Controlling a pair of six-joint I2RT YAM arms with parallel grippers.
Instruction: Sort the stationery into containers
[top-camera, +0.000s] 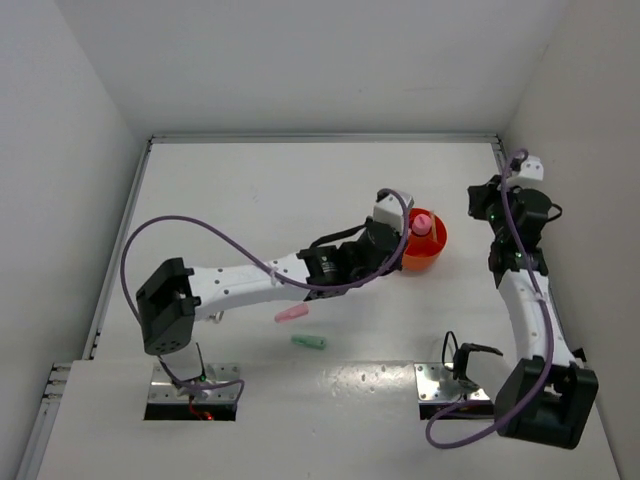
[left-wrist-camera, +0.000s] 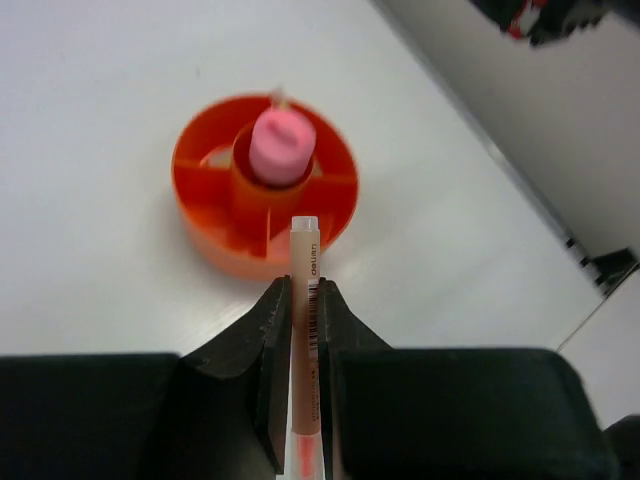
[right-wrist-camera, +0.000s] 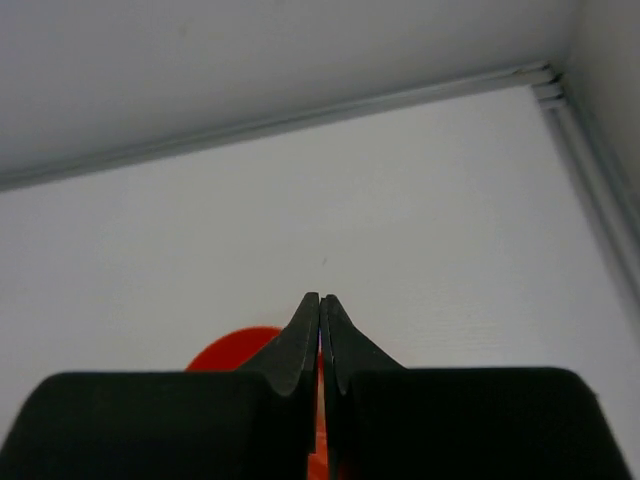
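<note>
In the left wrist view a slim peach pen stands nearly upright, with my left gripper shut on it. Beyond it is the round orange-red container, divided into compartments. A thick pink object stands in its central ring. From the top view, the left gripper sits by the container's left side, its fingertips hidden by the arm. My right gripper is shut with nothing between its fingers, right of the container. A pink marker and a green marker lie on the table.
A small silvery item lies partly hidden beside the left arm. Purple cables loop over both arms. Walls enclose the white table at the back and sides; its back left is clear.
</note>
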